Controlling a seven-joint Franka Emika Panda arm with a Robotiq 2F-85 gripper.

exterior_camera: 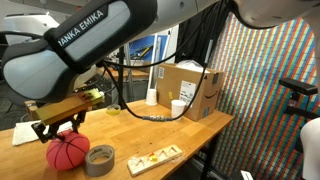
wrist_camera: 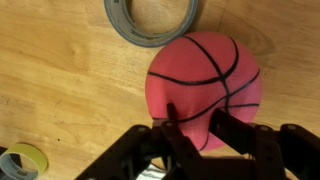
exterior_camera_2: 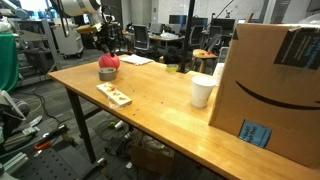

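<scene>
A pinkish-red ball with black basketball lines [exterior_camera: 67,152] rests on the wooden table beside a grey tape roll [exterior_camera: 100,160]. My gripper [exterior_camera: 58,128] is low over the ball, its fingers apart. In the wrist view, the dark fingertips [wrist_camera: 173,122] lie across the ball [wrist_camera: 190,75], with a gap between them where red surface shows. Whether the fingers press on the ball is unclear. From the far side, exterior view 2 shows the ball [exterior_camera_2: 109,61] with the tape roll [exterior_camera_2: 107,74] just in front of it.
A board with small pieces [exterior_camera: 154,159] lies right of the tape roll. A white cup [exterior_camera_2: 203,91] and a large cardboard box [exterior_camera_2: 270,90] stand at the table's other end. A yellow tape roll [wrist_camera: 22,160] is farther off. Mid-table is largely clear.
</scene>
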